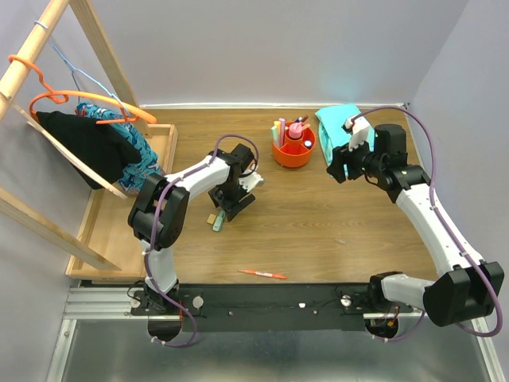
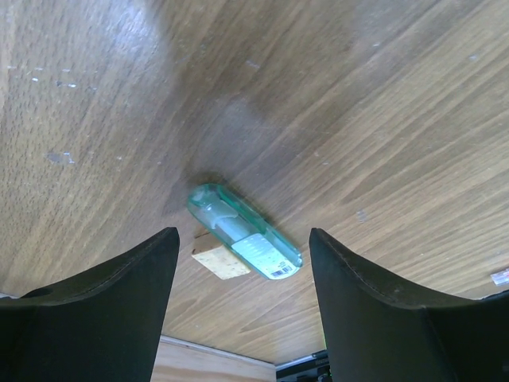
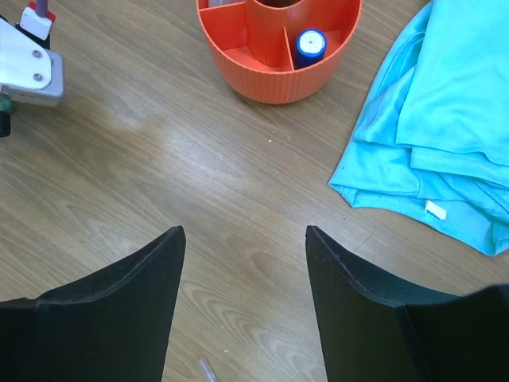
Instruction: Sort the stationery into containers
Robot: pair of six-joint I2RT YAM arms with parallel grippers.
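A teal-green translucent stick with a white label lies on the wooden table, a small tan block against its side. My left gripper is over it, fingers apart on either side of the stick with a gap to each. From above, that hand partly covers the green stick. My right gripper stands open above bare table, empty. The round red organiser holds several pens and a pink bottle; a blue-capped item sits in one compartment. An orange pen lies by the front edge.
Folded turquoise cloth lies at the back, near the right arm. A wooden rack with hangers and clothes fills the left side. One small pale piece lies on the otherwise clear right-middle table.
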